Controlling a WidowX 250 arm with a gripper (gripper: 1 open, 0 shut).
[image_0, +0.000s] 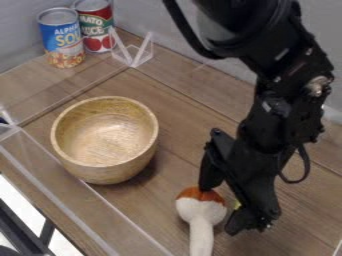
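My black gripper (229, 188) is lowered to the table at the right, open, its fingers just above and beside a white object with an orange top (202, 215), which lies on the wood near the front edge. A small yellow bit shows between the fingers, partly hidden. To the left stands a wooden bowl (104, 139).
Two cans, a blue one (63, 38) and a red one (96, 28), stand at the back left beside clear plastic pieces. A wall runs along the back. The wooden table (181, 100) is bare between the bowl and the cans.
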